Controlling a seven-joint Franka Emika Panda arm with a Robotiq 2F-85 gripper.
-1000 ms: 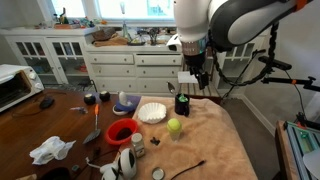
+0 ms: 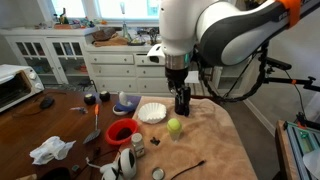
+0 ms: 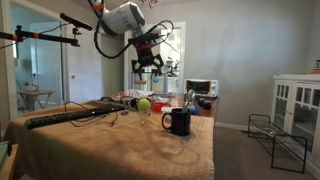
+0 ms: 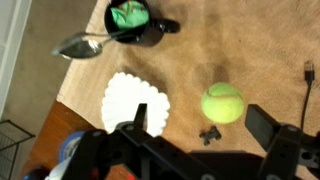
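Observation:
My gripper is open above the table, its fingers spread wide with nothing between them. In the wrist view a yellow-green ball [image 4: 222, 103] shows below the fingers, toward the right finger. A dark mug [image 4: 145, 30] with something green inside stands beyond it, and a metal spoon [image 4: 80, 46] is seen beside its rim. The same mug [image 3: 179, 122] and ball [image 3: 144, 104] appear in exterior view 2, with the gripper [image 3: 150, 68] well above them. From exterior view 1, the gripper [image 2: 182, 86] overlaps the mug's upper part.
A white scalloped dish [image 2: 152, 112] and a red bowl [image 2: 122, 130] are left of the ball. A small black piece [image 4: 210, 134] lies near the ball, and a black cable [image 4: 307, 85] is at right. Bare tabletop [image 2: 225, 150] lies toward the front right.
The arm has come down and forward, bringing the gripper lower over the mug's area in exterior view 1. The mug, ball and dishes have not visibly moved.

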